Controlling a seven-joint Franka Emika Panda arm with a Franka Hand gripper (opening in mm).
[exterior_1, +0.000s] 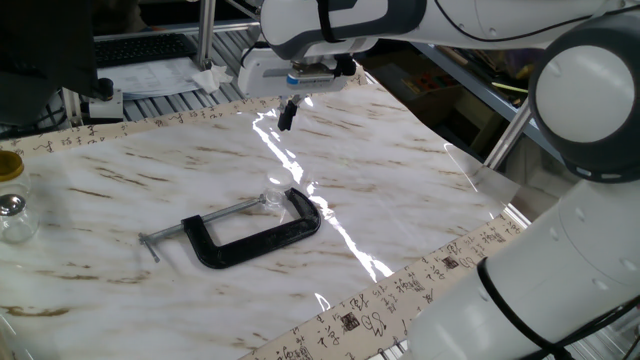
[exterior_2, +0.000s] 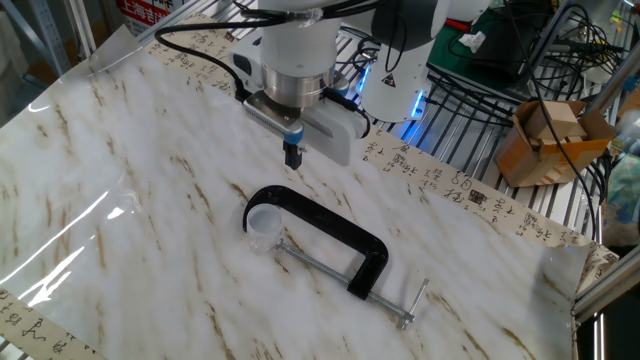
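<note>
A black C-clamp (exterior_1: 262, 243) with a silver screw lies on the marble-patterned table; its black frame (exterior_2: 325, 222) also shows in the second exterior view. At the clamp's mouth, between the screw's end and the frame, sits a small clear round piece (exterior_2: 264, 222) with a whitish top. It looks faint and see-through (exterior_1: 277, 188) in the first exterior view. My gripper (exterior_1: 287, 116) hangs above the table, apart from the clamp and towards the table's far edge. Its dark fingers (exterior_2: 292, 155) appear together as one narrow block, with nothing visible between them.
Two glass jars, one with a yellow lid (exterior_1: 10, 165), stand at the table's left edge. Glossy film covers the tabletop (exterior_1: 120, 300), with bright glare strips. Beyond the table are a cardboard box (exterior_2: 555, 140) and a keyboard (exterior_1: 145, 48). Much table around the clamp is clear.
</note>
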